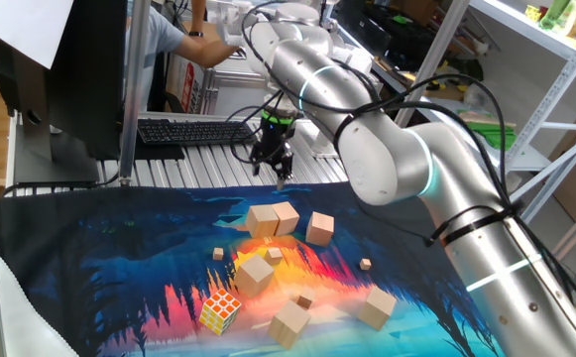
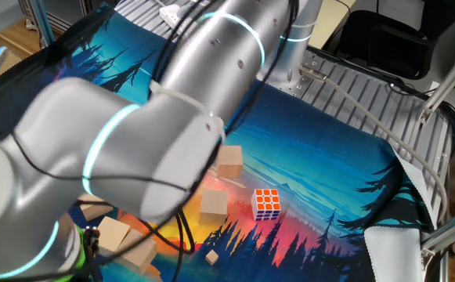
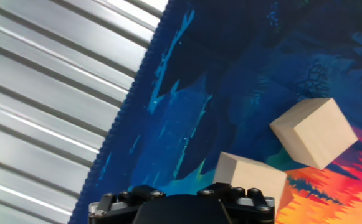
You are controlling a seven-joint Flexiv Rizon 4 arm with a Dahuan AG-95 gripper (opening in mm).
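My gripper (image 1: 272,171) hangs near the far edge of the printed cloth, beyond the wooden blocks. Its fingers look spread apart, with no block visible between them. In the wrist view only the gripper's (image 3: 182,205) dark linkages show along the bottom, well apart; the fingertips are hidden. Two large wooden blocks (image 1: 262,220) stand side by side nearest to it, and another block (image 1: 319,229) is just right of them. Closer to the front are more large blocks (image 1: 255,276). A Rubik's cube (image 1: 220,311), orange on top, sits at front left.
Small wooden cubes (image 1: 217,254) lie scattered among the large blocks. Past the cloth's far edge is a ribbed metal table (image 3: 43,106) with a keyboard (image 1: 196,132). A monitor (image 1: 69,99) stands at the left. Cloth (image 1: 59,238) left of the blocks is clear.
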